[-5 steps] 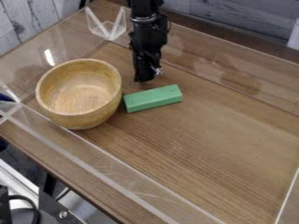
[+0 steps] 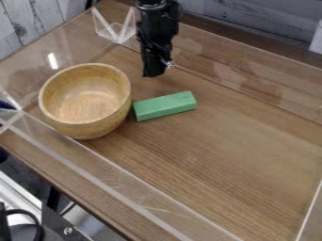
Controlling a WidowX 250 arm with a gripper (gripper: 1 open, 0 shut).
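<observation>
My black gripper [image 2: 156,66] reaches down from the top centre of the camera view, above the wooden table; it looks shut, and nothing shows between its fingers, though the tips are small and dark. Below it and to the right lies a green block [image 2: 165,105]. To the lower left sits a round wooden bowl [image 2: 86,126], empty, beside the block.
A clear plastic object [image 2: 116,28] stands at the back, left of the arm. The table [image 2: 220,169] is bare across its right and front. Dark cables lie at the lower left corner, off the wooden surface.
The gripper has risen a little, away from the green block. The bowl and block have not moved.
</observation>
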